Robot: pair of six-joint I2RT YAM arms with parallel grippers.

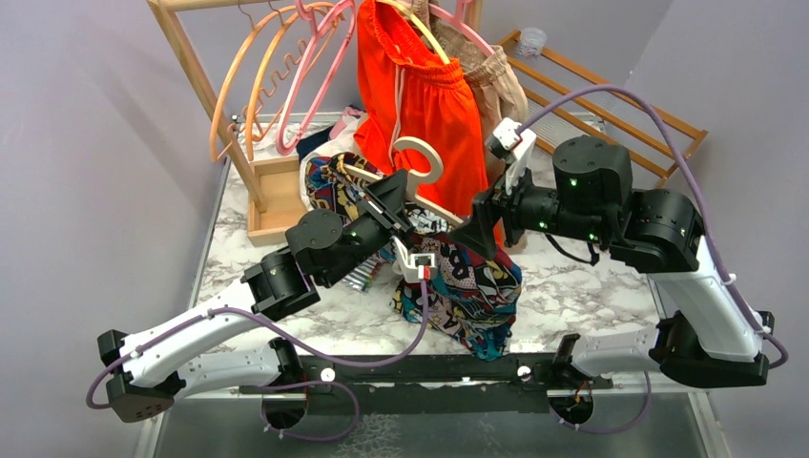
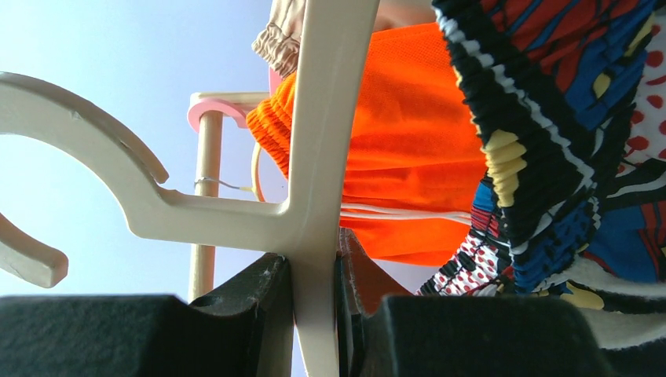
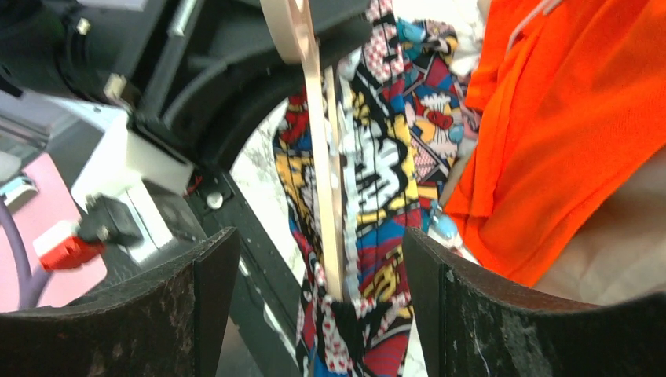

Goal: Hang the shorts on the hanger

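Note:
A cream hanger (image 1: 431,162) is held upright by my left gripper, whose fingers are shut on its bar beside the hook. The patterned multicolour shorts (image 1: 467,291) droop below it, with the black elastic waistband (image 2: 542,133) close to the bar in the left wrist view. In the right wrist view the hanger arm (image 3: 323,169) runs along the waist opening, its far end down by bunched fabric. My right gripper is open around that end, its fingers (image 3: 220,275) apart on both sides. The top view hides the exact contact.
Behind the grippers, orange shorts (image 1: 429,105) and beige shorts (image 1: 501,86) hang on a wooden rack (image 1: 191,67). Empty hangers (image 1: 320,76) are at its left. A wooden box (image 1: 277,200) stands below. Bare marble table (image 1: 572,296) lies to the right.

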